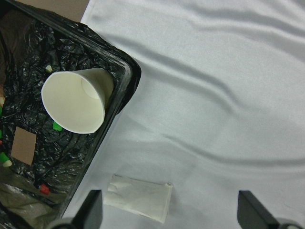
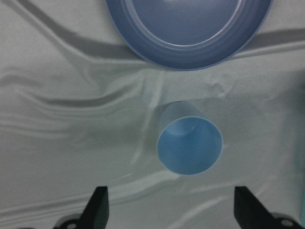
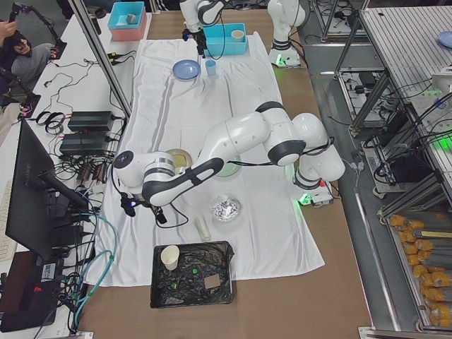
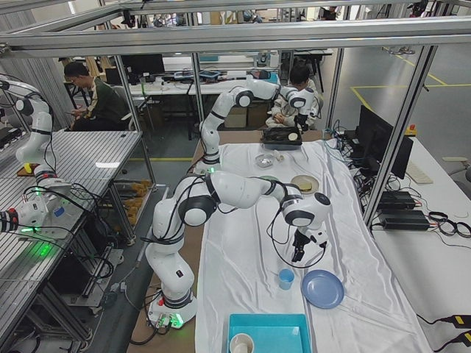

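Observation:
A white paper cup (image 1: 73, 101) lies tilted in the black bag-lined bin (image 3: 191, 296). My left gripper is open above the cloth beside the bin, with a white packet (image 1: 138, 195) below it. My right gripper is open above the cloth near a blue cup (image 2: 188, 145) and a blue plate (image 2: 188, 57), with nothing between its fingers.
A teal bin (image 4: 268, 323) holding a white cup stands at one end of the table. A tan plate (image 4: 305, 182) and a foil bowl (image 3: 226, 209) sit on the cloth, partly near or under the arms. Monitors and cables line the side.

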